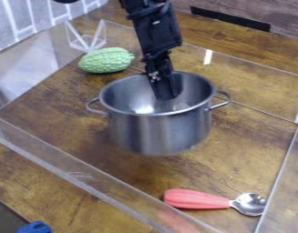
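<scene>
A steel pot (158, 132) with two side handles sits in the middle of the clear-walled enclosure. My black gripper (163, 89) reaches down into the pot's mouth from above, its tips near or inside the rim; whether it touches the pot or holds anything cannot be made out. Behind the pot on the left lies a green bitter melon (102, 61). A spoon with a pink handle (198, 198) lies at the front right.
Clear plastic walls (78, 177) border the wooden surface (242, 136). A blue object (32, 227) is at the bottom left, outside the wall. Bare wood shows to the right of the pot and at the front left.
</scene>
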